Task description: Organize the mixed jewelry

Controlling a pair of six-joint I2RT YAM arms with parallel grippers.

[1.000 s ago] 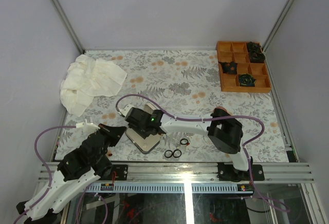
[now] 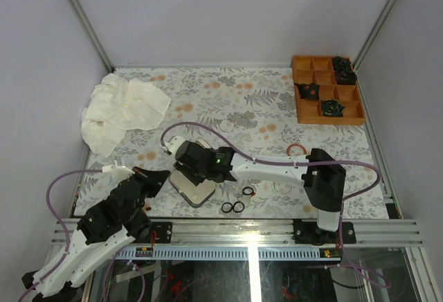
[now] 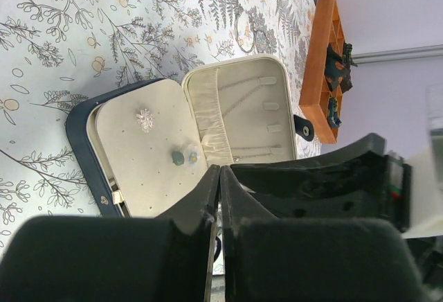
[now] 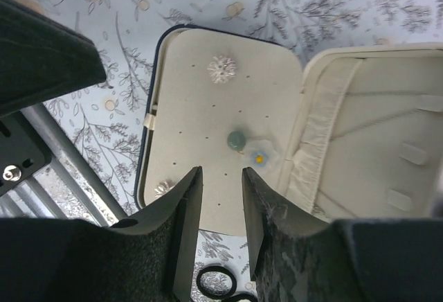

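A cream jewelry case (image 3: 256, 118) lies open on the patterned table. Its flat panel (image 4: 187, 122) bears a white cluster piece (image 4: 223, 69), a green round piece (image 4: 236, 140), a clear flower with yellow centre (image 4: 260, 158) and another cluster piece (image 4: 164, 188). Necklace chains lie in the other half. My right gripper is over the panel, part open, nothing visible between its fingers, partly hiding the case in the top view. My left gripper is shut at the case's left front, nothing showing between its fingers.
A wooden compartment box (image 2: 329, 94) with dark items stands at the back right. A white cloth (image 2: 124, 111) lies at the left. Black rings (image 2: 232, 207) and an orange ring (image 2: 296, 149) lie near the right arm. The back middle is fairly clear.
The right arm has shifted slightly, its elbow moving to the right in the top view and its gripper slightly rightward. The left arm stays put.
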